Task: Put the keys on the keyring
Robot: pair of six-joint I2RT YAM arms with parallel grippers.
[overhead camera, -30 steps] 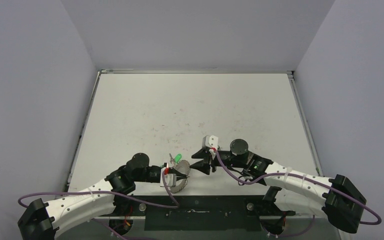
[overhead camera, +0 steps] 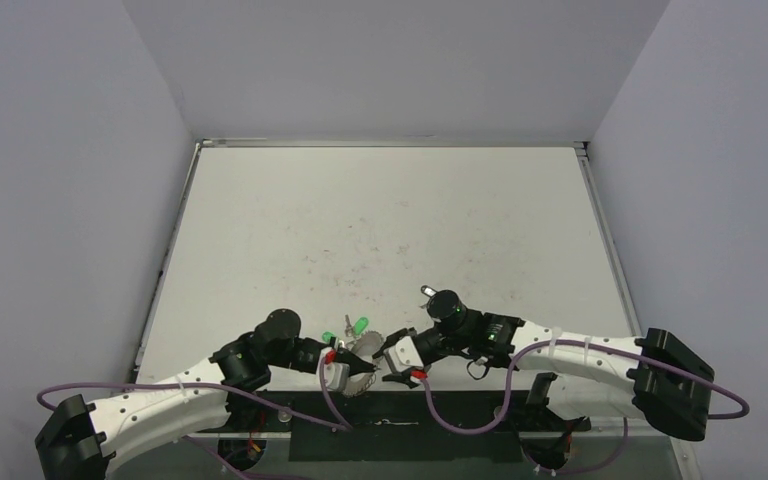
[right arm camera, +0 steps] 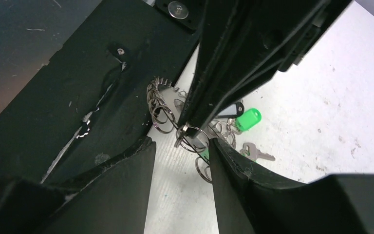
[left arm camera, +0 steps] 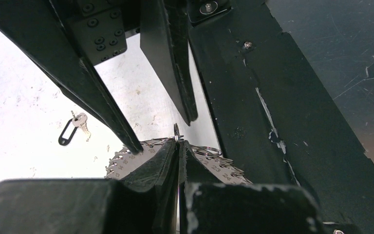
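The numbered key-ring plate (left arm camera: 141, 161) is under both grippers near the front edge. My left gripper is shut, a small metal piece at its tips beside the rings. My right gripper is part open, its fingers on either side of a ring (right arm camera: 193, 146) by the left fingertips. A loose key (right arm camera: 253, 152) and green tag (right arm camera: 247, 118) lie on the table nearby. In the left wrist view another key (left arm camera: 80, 122) with a black tag (left arm camera: 64, 141) lies apart.
The black front rail (right arm camera: 78, 87) runs just beside the work. The back and middle of the white table (overhead camera: 380, 200) are clear. Grey walls stand around it.
My right gripper has moved left and down toward the left gripper's tips and turned. The left arm has barely moved.
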